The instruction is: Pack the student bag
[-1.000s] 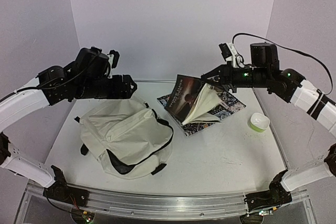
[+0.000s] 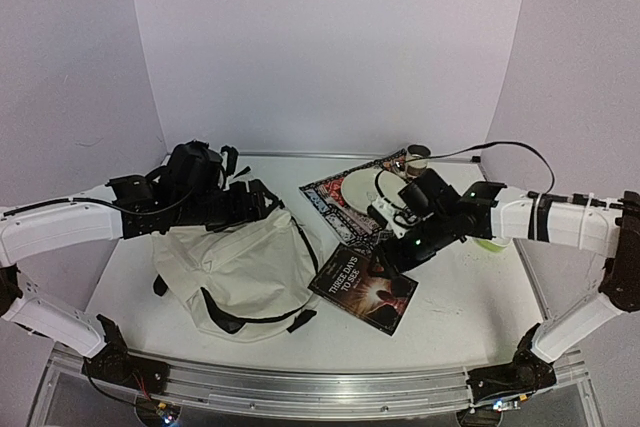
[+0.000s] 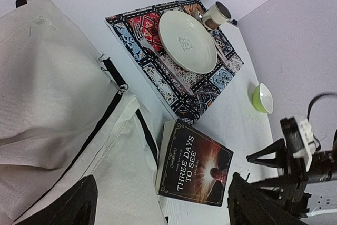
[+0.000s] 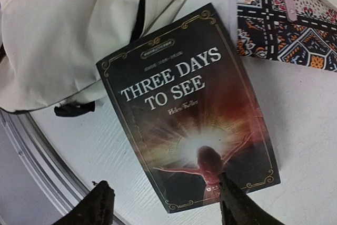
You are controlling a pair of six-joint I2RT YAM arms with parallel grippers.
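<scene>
The pale cream bag (image 2: 245,272) lies slumped on the left of the table, black trim along its opening. Above its far right edge is my left gripper (image 2: 270,197), its fingers (image 3: 79,204) wide apart in the left wrist view with nothing clamped between them. A dark book (image 4: 187,111), titled "Three Days to See", lies flat and closed against the bag's right side. My right gripper (image 2: 384,259) hovers low over the book's right part. In the right wrist view its fingers (image 4: 97,204) are spread, one overlapping the book's lower edge, neither gripping it.
Behind the book a patterned mat (image 3: 124,27) carries a plate (image 3: 184,43), fork (image 3: 158,56), another utensil and a cup (image 3: 216,15). A green-and-white bowl (image 3: 262,98) stands at the right. The table's front right is clear.
Earlier my right gripper held the book fanned open above the mat; now the book lies on the table. Since then that gripper has come down. My left gripper has lowered toward the bag.
</scene>
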